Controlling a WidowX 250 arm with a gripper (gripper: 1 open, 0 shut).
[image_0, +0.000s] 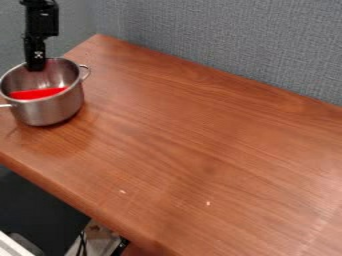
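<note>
A steel pot with two side handles sits at the far left end of the wooden table. Red material shows inside it. The black gripper reaches down from the top left to the pot's back rim or just inside it. Its fingertips are small here, and whether anything is between them is hard to see.
The wooden table is bare to the right of the pot. A grey fabric partition runs along the back. Dark floor, cables and a white piece lie beyond the table's front left edge.
</note>
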